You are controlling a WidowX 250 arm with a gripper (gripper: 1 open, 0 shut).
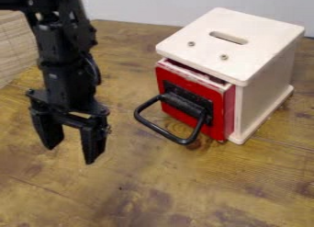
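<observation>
My black gripper (72,139) hangs at the left of the view, fingers pointing down with a gap between them and nothing in it. To its right stands a cream wooden box (262,93) with a red front door (214,102) that bears a black looped handle (170,132). The gripper is left of the handle, apart from it. The door appears shut or nearly so.
The wooden tabletop (147,194) is clear in front of the box and gripper. A woven mat (15,51) is at the back left, behind the arm, with a pale wall at the back.
</observation>
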